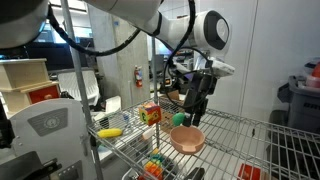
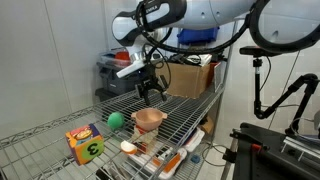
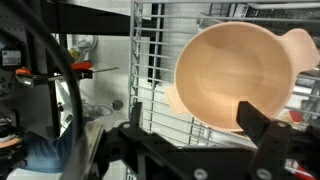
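A pink bowl point(image 1: 187, 140) with small side handles rests on the wire rack point(image 2: 35, 158). My gripper point(image 1: 193, 112) hangs just above it, fingers pointing down. In the wrist view the bowl point(image 3: 235, 75) fills the upper right, and its inside looks empty. The black fingers point(image 3: 262, 150) stand apart along the bottom, with nothing seen held between them, so the gripper is open. Close beside the bowl is a round green object point(image 2: 115, 120). Whether the fingertips touch the bowl's rim, I cannot tell.
An orange and yellow box point(image 2: 85, 144) stands on the rack near the green object. A yellow item point(image 1: 109, 132) lies at the rack's left. Several small colourful things point(image 1: 155, 163) are in front of the bowl. Bins point(image 2: 190, 76) stand behind; rack space is free at the right.
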